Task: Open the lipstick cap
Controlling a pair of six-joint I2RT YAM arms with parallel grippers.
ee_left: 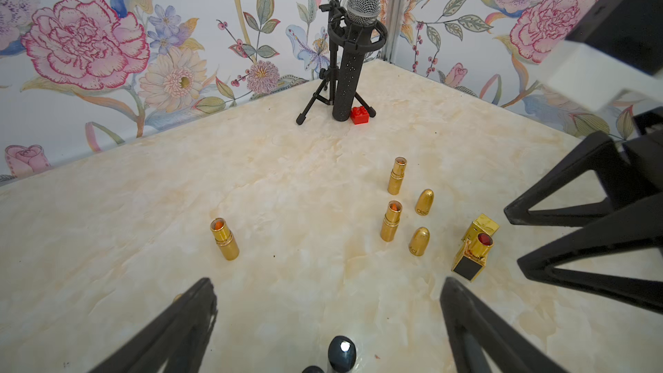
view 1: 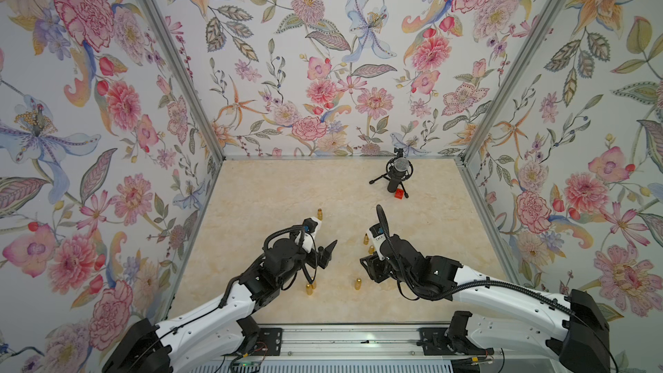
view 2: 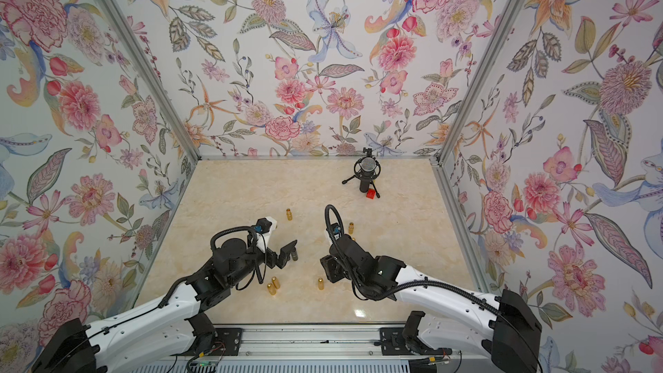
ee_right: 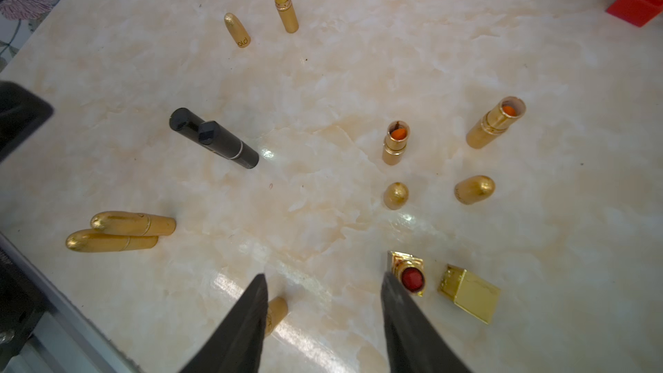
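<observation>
My left gripper is open above two black lipsticks, and the tip of one black lipstick (ee_left: 342,353) shows between its fingers at the bottom of the left wrist view. Both black lipsticks (ee_right: 219,141) stand side by side in the right wrist view. My right gripper is open and empty. Left of its gap is a gold lipstick (ee_right: 276,315), partly hidden by a finger. An uncapped square lipstick with a red tip (ee_right: 412,279) stands to the right, beside its square gold cap (ee_right: 476,295).
Uncapped gold lipsticks (ee_right: 495,123) stand about with loose rounded caps (ee_right: 474,189) nearby. Two long gold lipsticks (ee_right: 131,223) are close together at the left. A microphone on a tripod (ee_left: 351,55) and a red block (ee_left: 359,115) occupy the back.
</observation>
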